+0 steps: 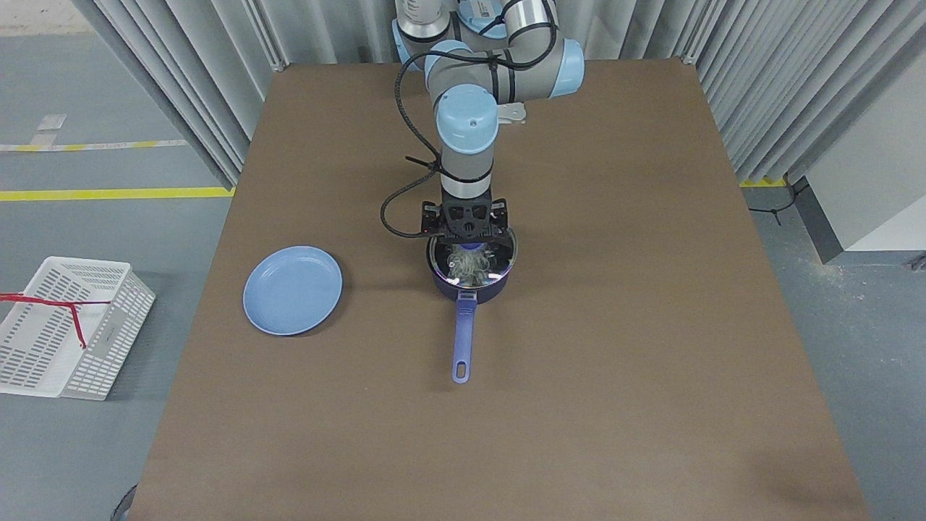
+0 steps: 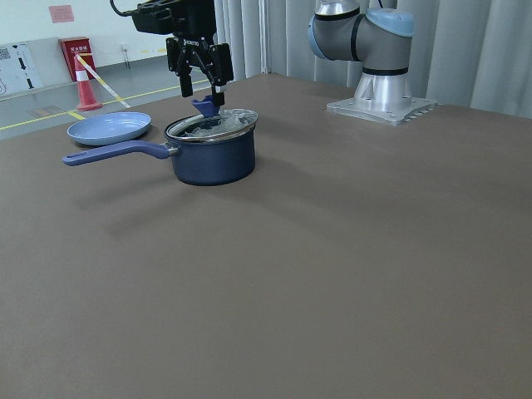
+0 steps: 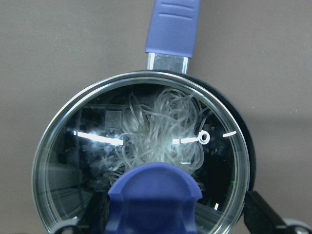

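A dark blue saucepan (image 2: 212, 166) with a glass lid (image 1: 469, 265) stands mid-table, its blue handle (image 1: 464, 339) toward the front camera. Pale stringy contents show through the lid (image 3: 161, 126). My gripper (image 2: 202, 83) hangs just over the lid, fingers open and spread either side of the blue knob (image 3: 152, 200); the wrist view shows the fingertips at the knob's two sides, apparently not closed on it. A light blue plate (image 1: 291, 290) lies left of the pan in the front view.
The brown tabletop (image 1: 625, 373) is clear around the pan and plate. A white crate (image 1: 104, 356) stands on the floor beyond the left edge. The arm's base (image 2: 381, 104) sits on the table at the back.
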